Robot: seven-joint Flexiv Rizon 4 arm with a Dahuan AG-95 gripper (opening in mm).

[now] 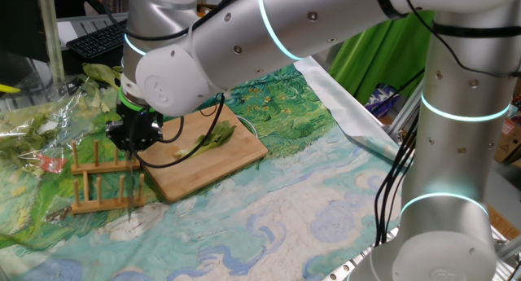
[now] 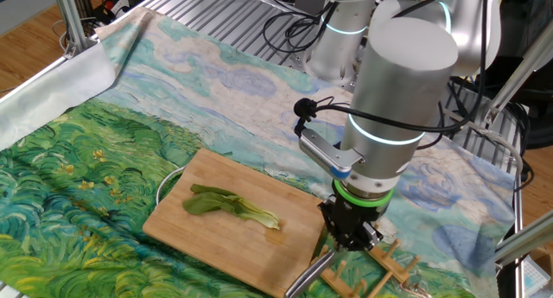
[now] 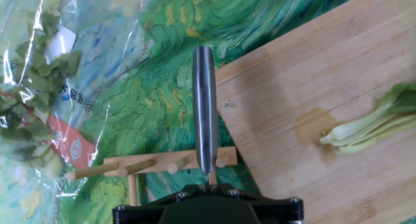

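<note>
A knife with a metal handle [image 3: 205,107] stands in a wooden rack [image 1: 108,206]. Its thin blade [image 1: 129,201] hangs down among the pegs, almost edge-on in exterior view 1. My gripper is at the near end of the handle, where handle and blade meet, and looks shut on the knife; its fingertips are mostly hidden. In exterior view 2 the handle [image 2: 309,275] sticks out sideways from below the gripper [image 2: 350,239]. The rack is partly covered by the arm there.
Beside the rack lies a wooden cutting board [image 2: 186,225] with a leafy green vegetable [image 2: 229,203] on it. A clear plastic bag of greens [image 3: 45,74] sits on the rack's other side. The patterned cloth toward the robot base is clear.
</note>
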